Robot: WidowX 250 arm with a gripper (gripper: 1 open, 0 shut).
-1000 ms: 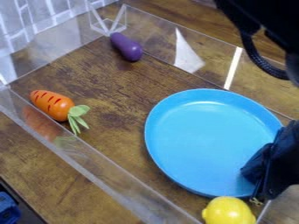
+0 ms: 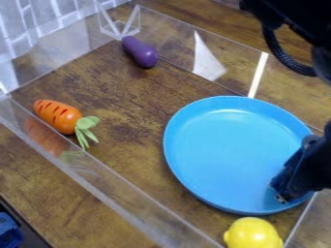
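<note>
A blue plate point(image 2: 223, 150) lies on the wooden floor of a clear-walled enclosure, right of centre. My black gripper point(image 2: 292, 186) is at the plate's right rim, low on that side and partly out of frame; I cannot tell whether its fingers are open or closed on the rim. An orange toy carrot point(image 2: 58, 115) with green leaves lies at the left. A purple eggplant point(image 2: 139, 51) lies at the back, and a yellow lemon point(image 2: 253, 233) sits just below the plate at the front.
Clear plastic walls point(image 2: 91, 184) border the area on the left, back and front. Bare wood lies between the carrot and the plate. My dark arm and a cable fill the upper right.
The gripper has shifted slightly at the plate's rim, and the plate has moved slightly back and right with it.
</note>
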